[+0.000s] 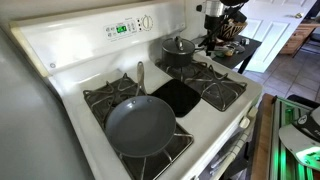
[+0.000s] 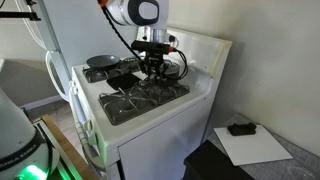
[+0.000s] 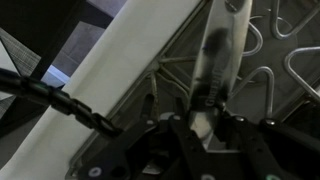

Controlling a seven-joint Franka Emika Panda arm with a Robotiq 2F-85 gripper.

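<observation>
A dark lidded pot stands at the back right of the stove, partly hidden behind my arm in exterior view 2. My gripper is at its right side, low over the cooktop. In the wrist view, a shiny metal handle runs down between the fingers, which are shut on it; it appears to belong to the pot. The pot's body is outside that view.
On the left burners rests a grey frying pan, its handle pointing to the back. A black griddle plate lies mid-stove. The right front grate is bare. The control panel rises behind.
</observation>
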